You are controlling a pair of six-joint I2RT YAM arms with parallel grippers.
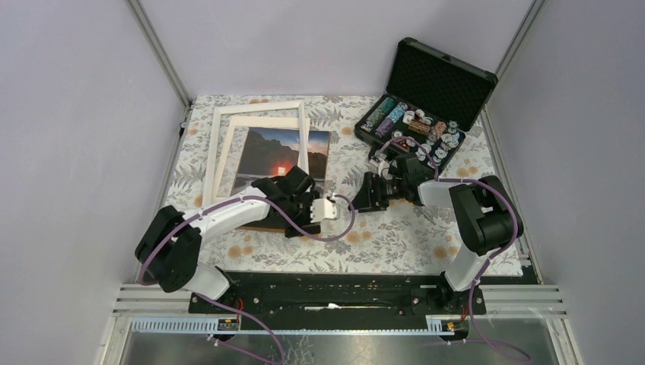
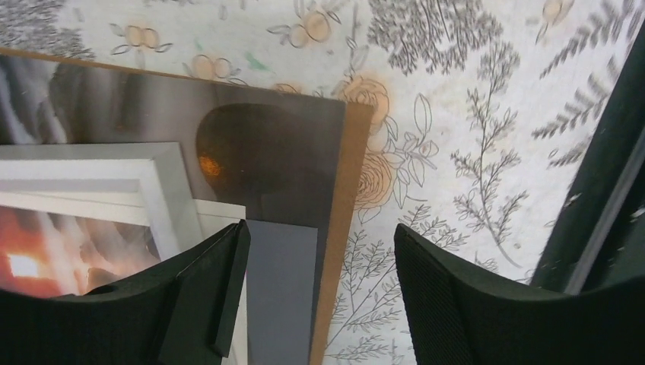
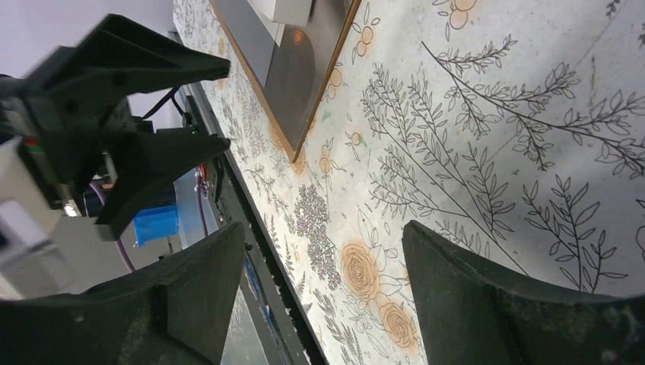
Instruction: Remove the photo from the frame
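Note:
The photo (image 1: pixel 268 152), a sunset behind dark hills, lies askew under the white frame (image 1: pixel 212 152) and its cream mat (image 1: pixel 229 144) on the left of the table, sticking out to the right. Beneath the frame, a dark glossy panel (image 2: pixel 293 152) with a brown edge sticks out. My left gripper (image 1: pixel 303 228) hovers over that panel's near right corner; in its own wrist view its fingers (image 2: pixel 205 289) stand apart, with nothing held. Right of the frame, my right gripper (image 1: pixel 357 204) is over bare cloth, its fingers (image 3: pixel 456 296) also apart and empty. The left arm covers the photo's lower part.
An open black case (image 1: pixel 441 84) of poker chips stands at the back right, close behind the right arm. Free flowered cloth (image 1: pixel 395 247) stretches along the front. Purple cables hang along both arms.

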